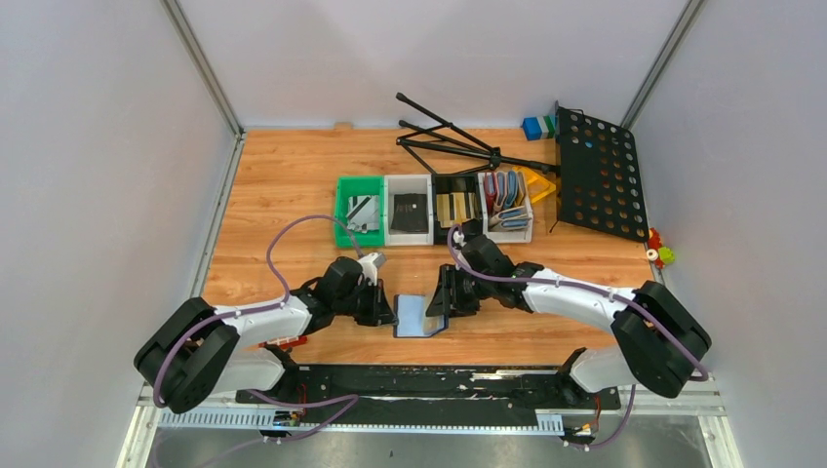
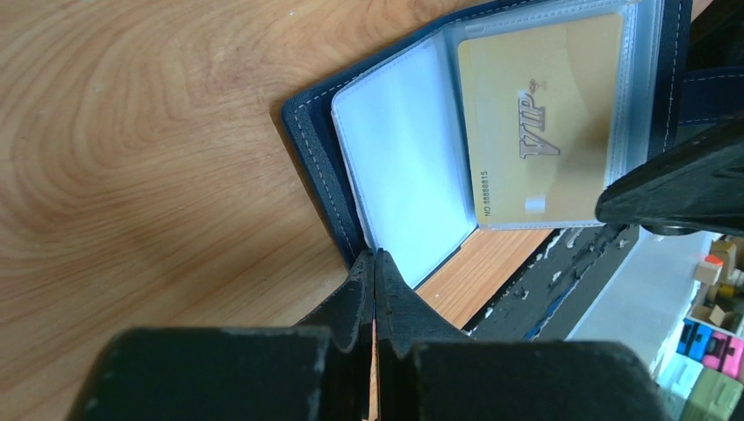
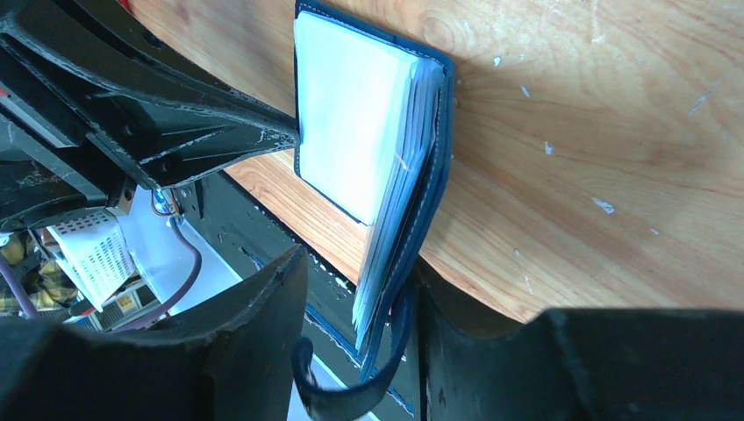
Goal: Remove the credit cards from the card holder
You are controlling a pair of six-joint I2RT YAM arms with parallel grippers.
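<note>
An open dark-blue card holder (image 1: 413, 316) with pale plastic sleeves lies on the table between my grippers. In the left wrist view, one sleeve holds a gold VIP card (image 2: 535, 114), beside a blank white sleeve (image 2: 399, 153). My left gripper is shut, its tips at the holder's near edge by the white sleeve. My right gripper stands open around the holder's other end, where the stack of sleeves (image 3: 411, 140) and the cover rise between its fingers.
Four bins behind hold cards and holders: green (image 1: 340, 210), white (image 1: 410, 182), black (image 1: 455, 181), white (image 1: 509, 235). A black tripod (image 1: 444, 144) and perforated stand (image 1: 597, 175) lie at the back right. Bare table flanks the work area.
</note>
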